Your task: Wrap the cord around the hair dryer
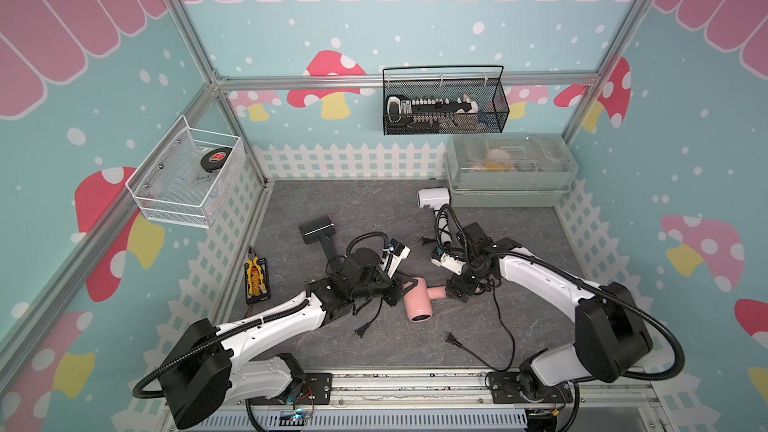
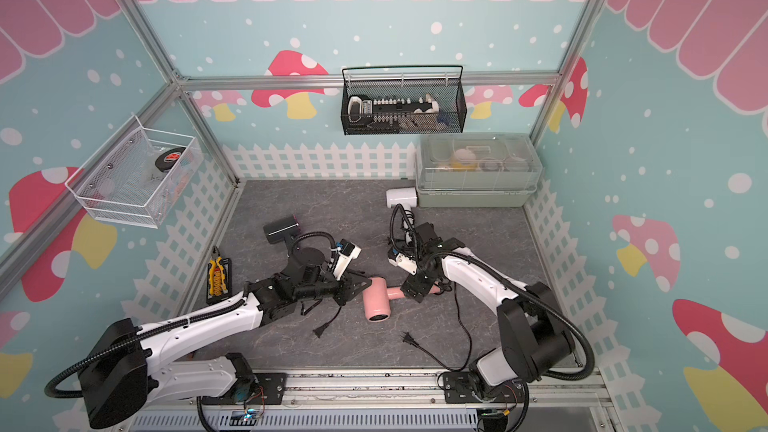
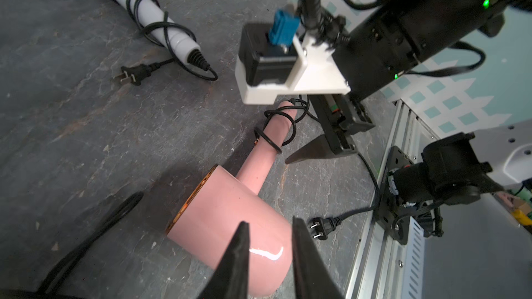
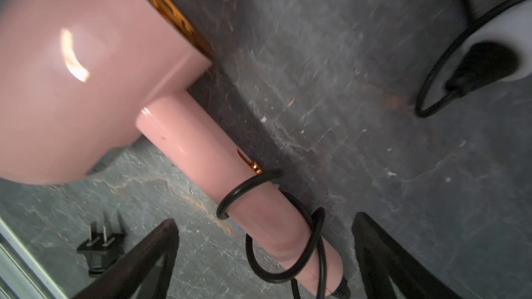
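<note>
The pink hair dryer (image 1: 417, 301) lies on the grey table, its black cord (image 4: 243, 188) looped loosely around the handle (image 4: 194, 144) and trailing to a plug (image 4: 102, 246) near the front edge. My left gripper is just over the dryer's barrel, its blurred fingertips part open with nothing clearly held. My right gripper is open above the cord-wrapped end of the handle, a finger to either side, holding nothing.
A white dryer (image 1: 433, 198) with wrapped cord lies behind, against a green box (image 1: 512, 192). A black dryer (image 1: 316, 229) sits back left, pliers (image 1: 256, 277) at left.
</note>
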